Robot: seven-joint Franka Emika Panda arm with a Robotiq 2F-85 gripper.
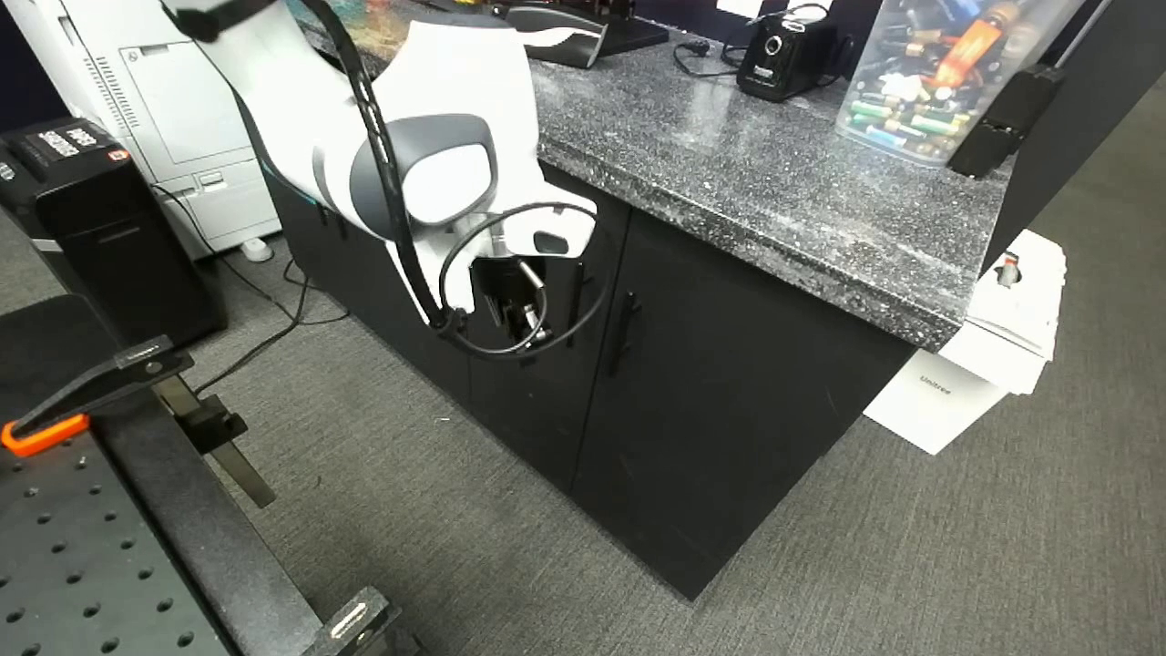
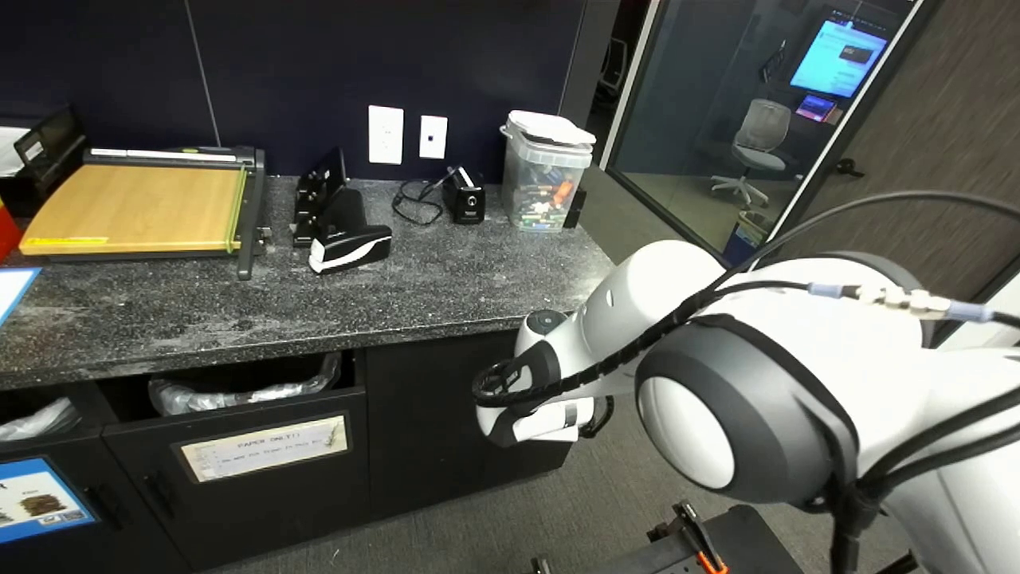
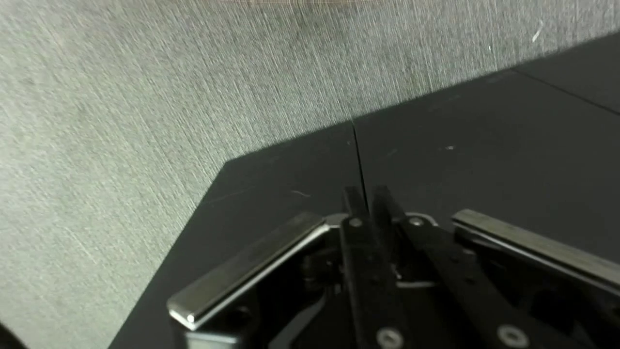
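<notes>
In the wrist view my gripper has its dark fingers drawn close together, with a narrow dark gap at the tips. No object stands out between them, though black against black hides detail. Behind the fingertips lie the black cabinet doors [image 3: 476,145] and the seam dividing them. From exterior view 1, the gripper hangs in front of the cabinet, left of one black door handle [image 1: 578,301]; another handle [image 1: 623,332] is on the adjoining door. Contact with a handle cannot be judged. The arm hides the gripper in exterior view 2.
Above the cabinet, the speckled countertop [image 1: 754,186] juts out with a battery bin [image 1: 929,87] on it. White boxes [image 1: 984,328] stand on the floor to the right. A perforated table [image 1: 76,547] is at lower left. Carpet between them is clear.
</notes>
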